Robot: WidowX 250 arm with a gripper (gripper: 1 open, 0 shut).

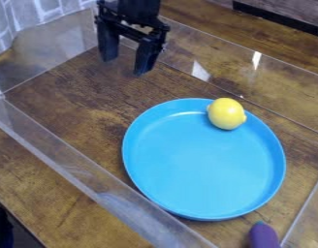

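The black gripper [127, 53] hangs at the top centre of the camera view, above the wooden floor of the bin; whether its fingers are open or shut is hard to tell. A large blue plate [198, 160] lies in the right half, with a yellow lemon [227, 113] on its upper right edge. A purple object [264, 235] shows at the bottom right corner, partly cut off by the frame.
Clear plastic walls [84, 179] border the wooden surface on the left and lower sides. The floor left of the plate and below the gripper is free.
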